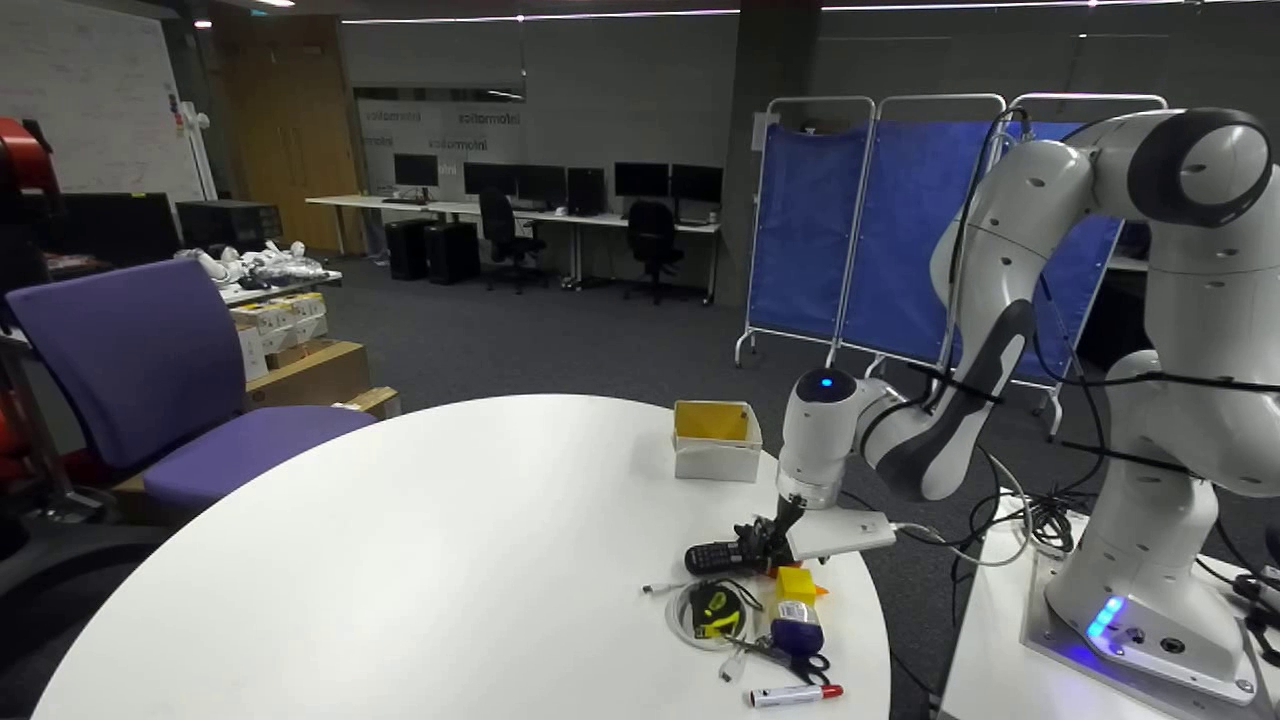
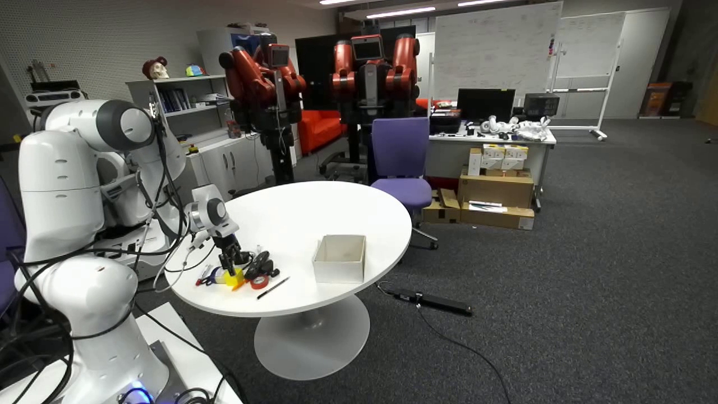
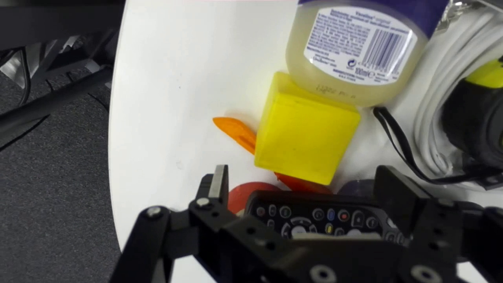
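My gripper stands open, its two fingers spread wide above the black remote control (image 3: 325,217). Just beyond the fingertips in the wrist view lies a yellow block (image 3: 306,136), resting over an orange-red tool (image 3: 238,132). The block leans close to a jar with a blue lid (image 3: 353,56). Part of a red round thing (image 3: 245,194) shows beside the remote. In exterior view 1 the gripper (image 1: 774,550) is low over the cluttered side of the white table (image 1: 420,564). Nothing shows held between the fingers.
An open white box (image 1: 717,458) stands farther back on the table. A tape measure (image 1: 717,610), coiled white cable (image 1: 679,624), scissors (image 1: 786,654) and a red-capped marker (image 1: 795,695) crowd the near side. The table's left half is bare.
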